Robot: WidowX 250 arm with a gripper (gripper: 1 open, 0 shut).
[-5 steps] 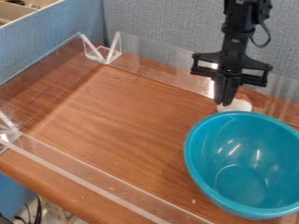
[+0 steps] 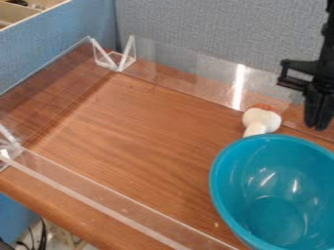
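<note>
A white object (image 2: 259, 120), rounded and mushroom-like, lies on the wooden table just behind a large teal bowl (image 2: 271, 195). My black gripper (image 2: 313, 119) is at the right edge, above and to the right of the white object and behind the bowl, partly out of the frame. It looks shut, with nothing visible between its fingers.
The wooden table (image 2: 124, 127) is clear on the left and middle. Clear plastic walls with white corner brackets (image 2: 113, 61) border it. Grey and blue padded panels stand behind and to the left.
My gripper has moved right, from over the white object to the frame's edge, uncovering that object. The bowl has shifted slightly toward the front.
</note>
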